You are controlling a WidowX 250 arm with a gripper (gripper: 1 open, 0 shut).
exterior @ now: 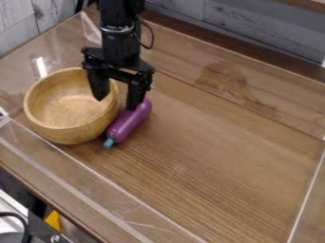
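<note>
The black gripper [117, 76] hangs over the back right of a tan bowl [61, 112] at the left of the table, its fingers pointing down and standing open. A purple eggplant-like object [128, 121] with a teal tip lies just right of the bowl, below the gripper. Whether the fingers touch the bowl or the purple object is hard to tell.
The wooden table [222, 142] is clear across the middle and right. Its raised edges run along the back and right. Cables and a small yellow item lie at the lower left corner.
</note>
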